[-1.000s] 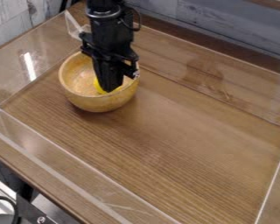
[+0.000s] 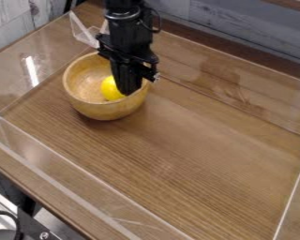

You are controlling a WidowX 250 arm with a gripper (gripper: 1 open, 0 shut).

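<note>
A black robot arm reaches down from the top of the view, its gripper (image 2: 127,79) over the right part of a wooden bowl (image 2: 97,105) at the upper left of the table. A yellow round object (image 2: 110,88) lies in the bowl just left of the gripper, partly behind it. The gripper's fingertips are dark and small; nothing can be clearly seen between them, and it appears shut.
The wooden table (image 2: 190,169) is clear to the right and in front. A pale wall (image 2: 258,28) runs along the back. A clear plastic piece stands at the left behind the arm, and a black cable lies at the lower left corner.
The gripper has shifted slightly up and to the right within the bowl's area, and more of the yellow object now shows.
</note>
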